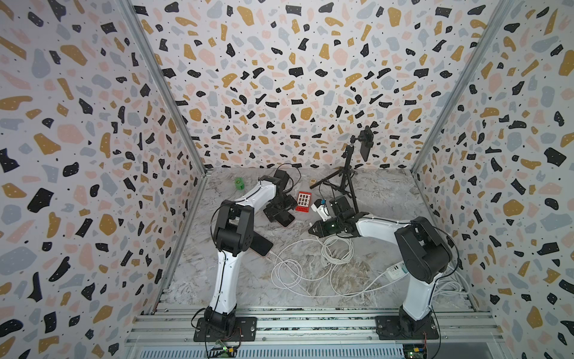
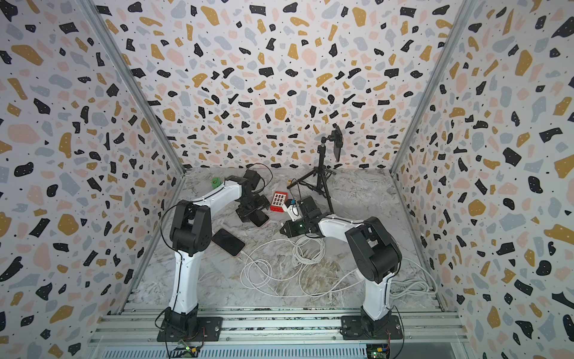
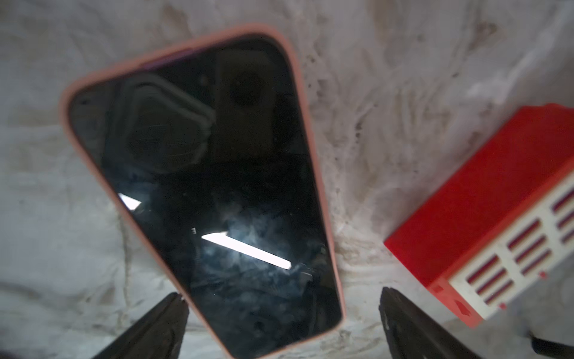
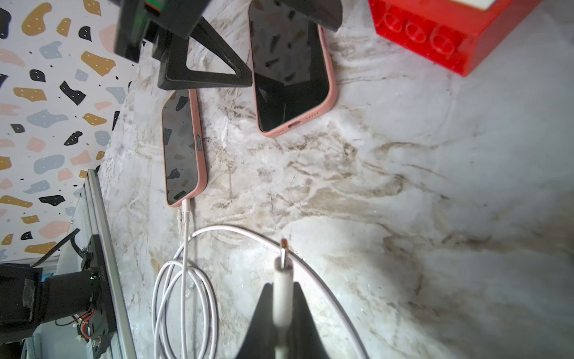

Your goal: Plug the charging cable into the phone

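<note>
A phone in a pink case lies screen up on the marble table, its empty charging port showing in the right wrist view. Above and around it stands my left gripper, open, its fingers apart on either side of the phone's near end without visibly touching it. My right gripper is shut on the white connector (image 4: 282, 290), whose metal tip points away from the fingers and clear of any port. White cable (image 2: 308, 251) lies coiled on the table below the right gripper.
A second pink-cased phone (image 4: 181, 146) lies nearer the front left with a white cable at its end. A red box (image 1: 303, 201) is right of the first phone. Behind stand a black tripod (image 1: 346, 173) and a green object (image 1: 239, 183). White power strip (image 1: 395, 271) is front right.
</note>
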